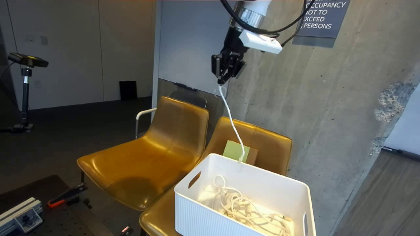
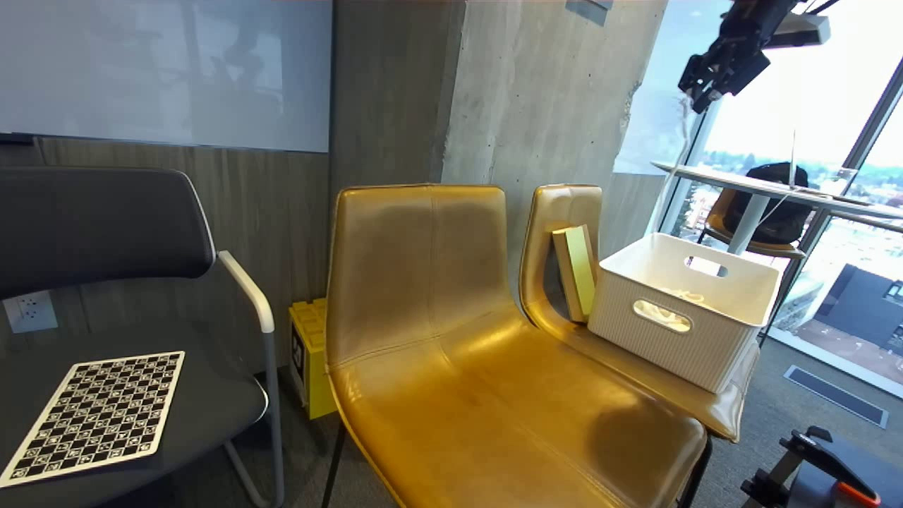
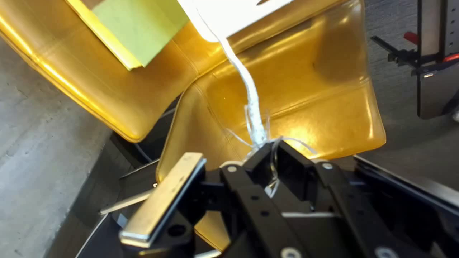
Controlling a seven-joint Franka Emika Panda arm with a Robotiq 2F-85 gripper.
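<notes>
High above the chairs, my gripper (image 1: pixel 221 81) is shut on one end of a white rope (image 1: pixel 231 122). The rope hangs down, and its lower end appears at the back rim of the white bin (image 1: pixel 244 169); whether it touches the rim I cannot tell. Loose white strands (image 3: pixel 275 140) fray out around my fingertips in the wrist view. More pale rope (image 1: pixel 236 202) lies coiled on the bin's floor. In the second exterior view my gripper (image 2: pixel 698 100) is at the upper right, above and behind the bin (image 2: pixel 660 309).
The bin stands on a tan chair (image 1: pixel 271 143), a green and yellow box (image 1: pixel 235 151) leaning behind it. Beside it is an empty tan chair (image 1: pixel 145 153). A concrete wall (image 1: pixel 315 98) rises behind. A dark bench with clamps (image 1: pixel 67 196) sits lower left.
</notes>
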